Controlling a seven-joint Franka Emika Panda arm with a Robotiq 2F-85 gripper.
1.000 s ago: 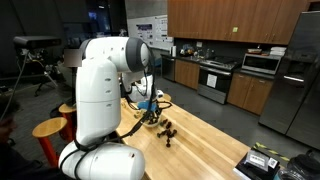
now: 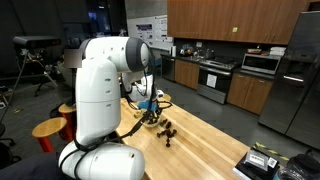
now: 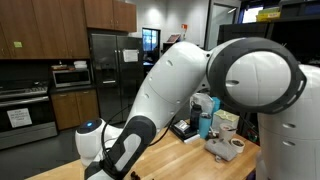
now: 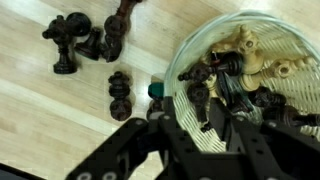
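In the wrist view my gripper stands open, its dark fingers reaching in from the bottom edge. They overlap the near-left side of a pale woven basket (image 4: 183, 62), and no piece shows held between them. Inside the basket lie dark chess pieces (image 4: 198, 94) mixed with light wooden ones (image 4: 247, 42). Outside it, several dark chess pieces (image 4: 63, 50) are on the wooden table, with another dark piece (image 4: 121, 95) by itself closer to the basket. A dark piece with a green base (image 4: 156, 90) is beside the rim, partly hidden by a finger.
The long wooden table (image 2: 205, 141) has a wide bare stretch right of the dark pieces. A black device (image 2: 258, 163) sits near its right end. In the other exterior view, a teal cup (image 3: 205, 126) and a grey item (image 3: 225, 149) stand at the right.
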